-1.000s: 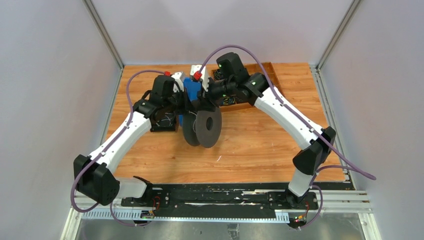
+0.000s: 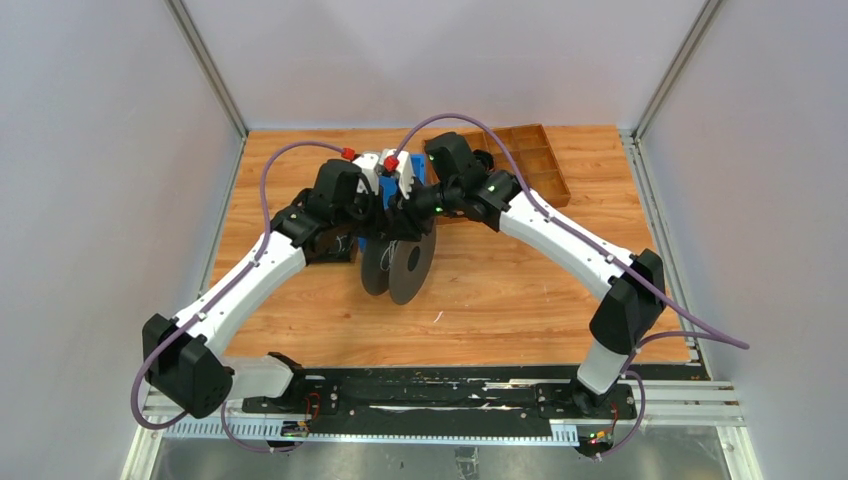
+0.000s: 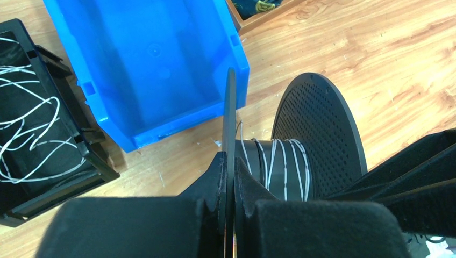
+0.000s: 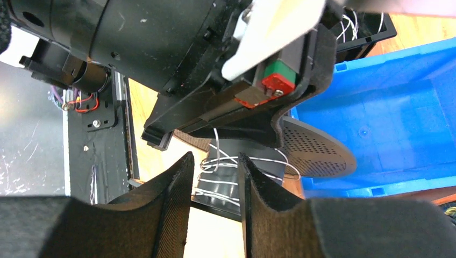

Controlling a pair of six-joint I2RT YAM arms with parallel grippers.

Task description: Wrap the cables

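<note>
A dark spool point(image 2: 410, 270) with perforated flanges stands beneath both grippers at the table's middle. White cable point(image 3: 287, 166) lies in loops round its core point(image 4: 226, 172). In the left wrist view my left gripper is shut on a thin dark upright edge, apparently a spool flange. In the right wrist view my right gripper is part open over the wound core, with the cable behind its fingertips; whether it touches any strand I cannot tell. From above, both grippers crowd together over the spool and hide its top.
A blue bin point(image 3: 150, 64) is behind the spool. A black crate point(image 3: 32, 177) of loose white cables lies to the left. A wooden compartment tray point(image 2: 530, 160) is at the back right. The front and right of the table are clear.
The right arm has shifted and lowered toward the left one. The spool has moved slightly left and forward, and my left gripper has moved a little right.
</note>
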